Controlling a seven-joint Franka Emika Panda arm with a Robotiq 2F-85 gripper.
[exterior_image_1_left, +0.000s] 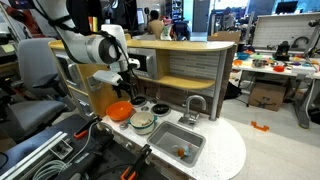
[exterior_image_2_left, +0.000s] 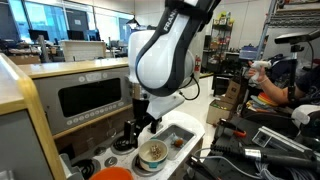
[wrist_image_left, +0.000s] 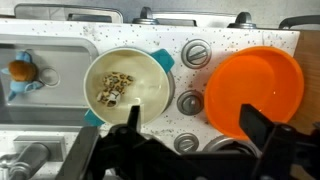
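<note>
My gripper is open in the wrist view, its two dark fingers well apart with nothing between them. It hangs above the stovetop, looking down on a cream pot (wrist_image_left: 152, 95) with teal handles and an orange bowl (wrist_image_left: 255, 85). Inside the pot lies a small brown-and-white patterned thing (wrist_image_left: 116, 80). From the side, the gripper (exterior_image_2_left: 142, 132) hovers over the area of the pot (exterior_image_2_left: 153, 151) and the orange bowl (exterior_image_2_left: 112, 174), clear of both. The bowl looks empty apart from where a finger covers its edge.
A metal sink (wrist_image_left: 60, 101) lies beside the pot and holds an orange-and-blue toy (wrist_image_left: 22, 70). Its faucet (exterior_image_1_left: 196, 103) rises at the back. Dark burners (exterior_image_1_left: 160, 108) sit behind the pot, below a wooden shelf (exterior_image_1_left: 185, 82). The white counter (exterior_image_1_left: 225, 150) right of the sink is bare.
</note>
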